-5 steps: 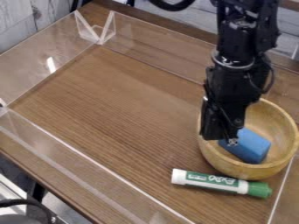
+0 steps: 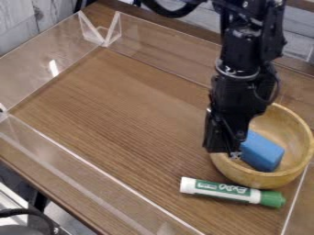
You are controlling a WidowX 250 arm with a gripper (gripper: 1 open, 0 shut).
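Note:
My black gripper (image 2: 229, 145) points down over the left rim of a yellow bowl (image 2: 289, 165) at the right of the camera view. It looks shut, with nothing visible between its fingers. A blue block (image 2: 263, 152) lies in the bowl, just right of the fingertips. A green tube with a white label (image 2: 232, 191) lies on the table in front of the bowl.
The wooden table (image 2: 110, 128) is clear across its middle and left. A pale wall or edge runs along the left, with clear plastic pieces at the back left corner. A dark cable or part shows at the bottom left.
My gripper has shifted slightly left, toward the bowl's rim and away from the blue block. The bowl, block and tube look unmoved.

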